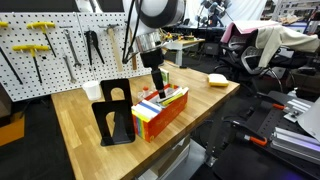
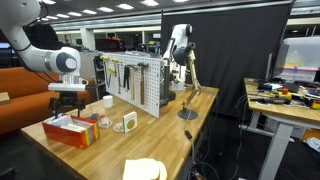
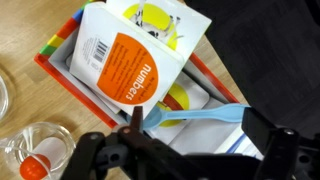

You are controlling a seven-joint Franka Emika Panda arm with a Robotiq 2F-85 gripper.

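Observation:
My gripper is open above a red box (image 3: 210, 75), its dark fingers apart on either side of a light blue spoon (image 3: 190, 115). The spoon lies across the box's contents, and no contact with it can be made out. Beside it, a white and orange "numbers" book (image 3: 140, 65) rests at the box's upper part in the wrist view. In exterior view 1 the gripper (image 1: 160, 88) hangs low over the box (image 1: 160, 118), with its fingertips hard to separate from the contents. Exterior view 2 also shows the box (image 2: 72, 131) under the arm.
A glass jar with an orange-red item (image 3: 38, 160) stands beside the box. A black metal stand (image 1: 113, 115) is close to the box's left side. A white cup (image 1: 92, 90) sits behind on the wooden table. Yellowish sheets (image 2: 145, 169) lie farther along, with clear tabletop between.

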